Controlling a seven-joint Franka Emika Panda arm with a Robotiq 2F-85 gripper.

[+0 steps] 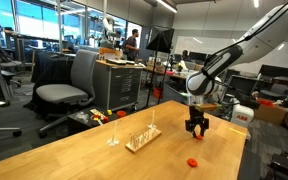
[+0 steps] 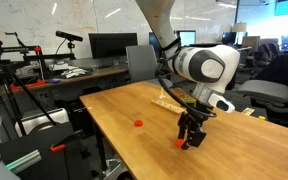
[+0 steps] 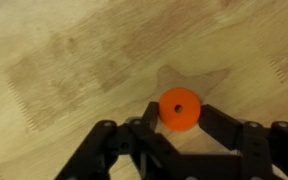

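An orange-red round piece lies on the wooden table between the fingertips of my gripper in the wrist view. The fingers stand part open on either side of it, very close; whether they touch it cannot be made out. From outside, my gripper points down at the tabletop, with a bit of the red piece showing at its tips. A second red piece rests apart on the table, nearer the front edge; the other exterior view has it too.
A light wooden rack with pegs stands on the table left of the arm. Near it are thin upright white stands and a red item. Bare tabletop extends to the left. An office chair stands behind the table.
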